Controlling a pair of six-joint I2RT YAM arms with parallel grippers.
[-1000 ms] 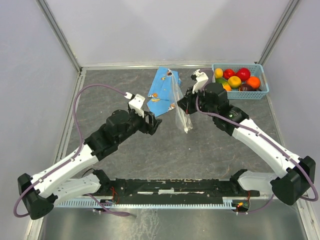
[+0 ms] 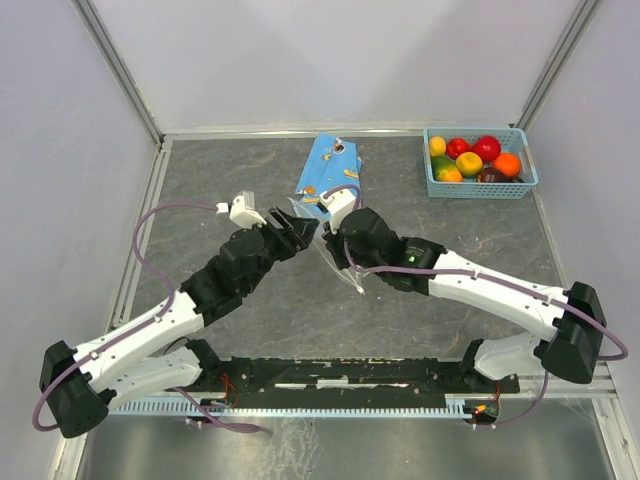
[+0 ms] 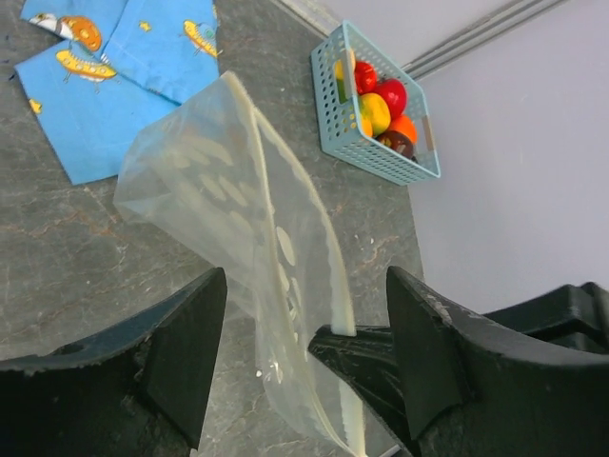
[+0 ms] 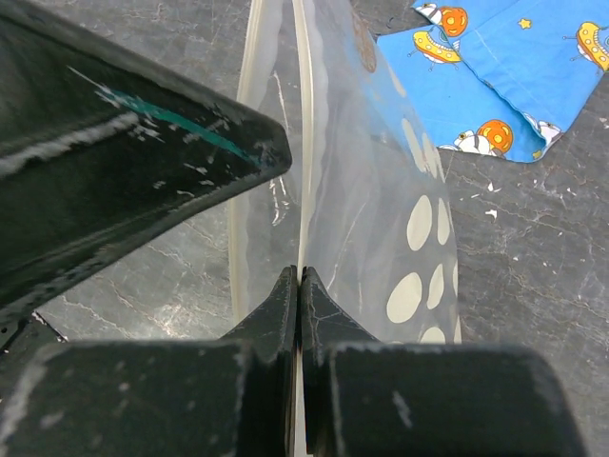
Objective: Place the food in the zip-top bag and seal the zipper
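Note:
The clear zip top bag point(image 2: 340, 260) with pale oval patches hangs above the table, and no food shows inside it. My right gripper is shut on the bag's upper edge, the film running between its fingertips. My left gripper stands open; in its wrist view the bag's rim point(image 3: 276, 233) and the right gripper's tip appear between its fingers, though whether they touch the film I cannot tell. One left finger point(image 4: 214, 152) crosses the right wrist view close to the bag. The food point(image 2: 468, 163), several fruits and vegetables, lies in a light blue basket point(image 2: 480, 190).
A folded blue cloth point(image 2: 325, 165) with printed figures lies at the back middle, partly behind the bag. The basket stands at the back right, clear of both arms. Grey table point(image 2: 210, 180) is bare at the left and front.
My right gripper has moved leftwards, carrying the bag with it, up close to the left gripper. The left gripper has shifted slightly and turned. The basket and cloth have stayed put.

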